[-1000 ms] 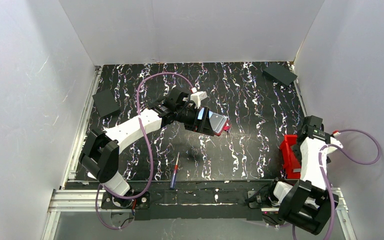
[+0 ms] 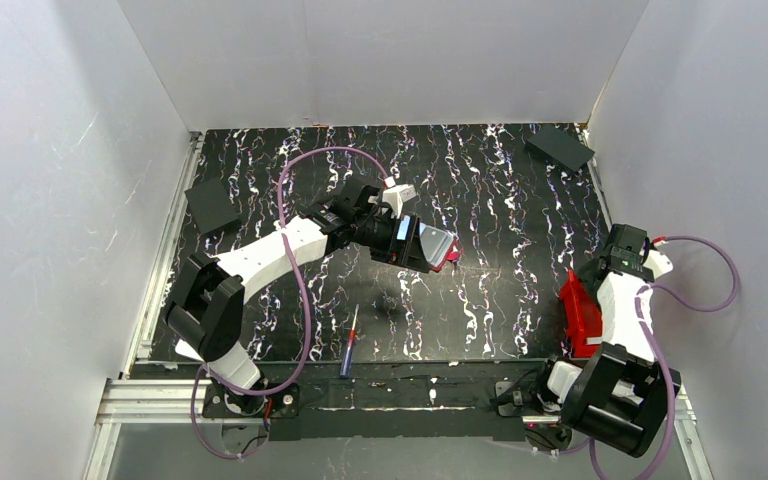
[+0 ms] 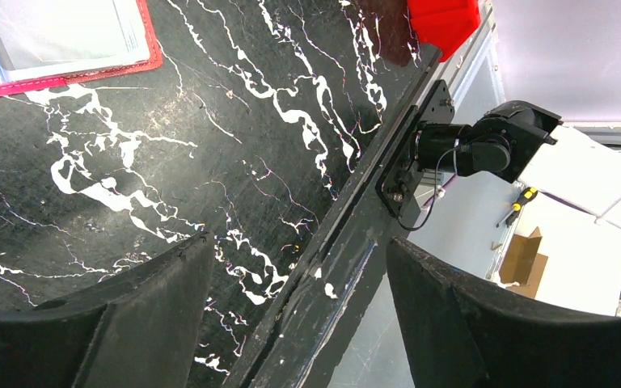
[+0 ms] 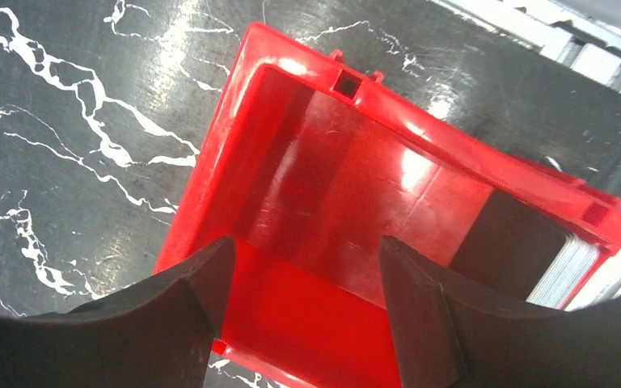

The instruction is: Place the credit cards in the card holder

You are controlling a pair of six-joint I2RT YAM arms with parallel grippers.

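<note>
The card holder (image 3: 65, 36), with a clear window and a red edge, lies flat on the dark marbled table at the top left of the left wrist view. In the top view it shows beside my left gripper (image 2: 410, 248). That gripper's fingers (image 3: 141, 307) are apart, with nothing between them. A red bin (image 4: 202, 174) fills much of the right wrist view. Inside its right end is a dark block with a pale, layered edge, perhaps stacked cards (image 4: 562, 271). My right gripper hovers over the bin, part open and empty.
A screwdriver (image 2: 350, 345) lies near the table's front edge. Dark flat pads (image 2: 560, 147) sit at the back right and on the left (image 2: 212, 205). Mid-table is mostly clear. The right wall stands close beside my right arm.
My right gripper has moved back, away from the front edge. The left arm has barely shifted; holder and bin look unmoved.
</note>
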